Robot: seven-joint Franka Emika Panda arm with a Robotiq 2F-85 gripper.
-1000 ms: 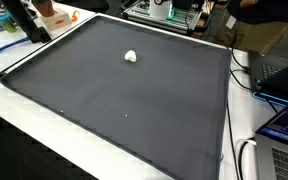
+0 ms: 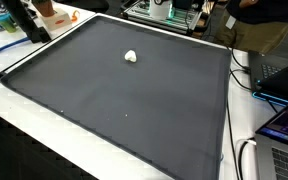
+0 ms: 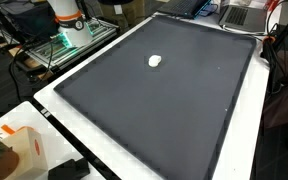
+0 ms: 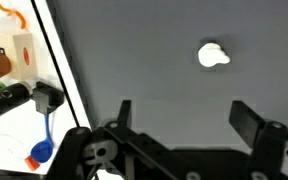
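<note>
A small white object [image 2: 131,56] lies on the dark grey board, towards its far side in the first exterior view. In the second exterior view the same white object [image 3: 154,61] rests on the upper part of the board [image 3: 174,110]. From the wrist, the white object [image 4: 213,55] appears up and to the right, clear of the fingers. My gripper is open, its two dark fingers wide apart with only bare board between them. Neither exterior view shows the fingers clearly.
Around the board runs a white table edge [image 2: 104,135]. Beyond the board's left edge in the wrist view are a blue spoon-like item [image 4: 43,148] and a black bottle [image 4: 6,100]. A laptop [image 2: 279,158] stands at the right. Most of the board is bare.
</note>
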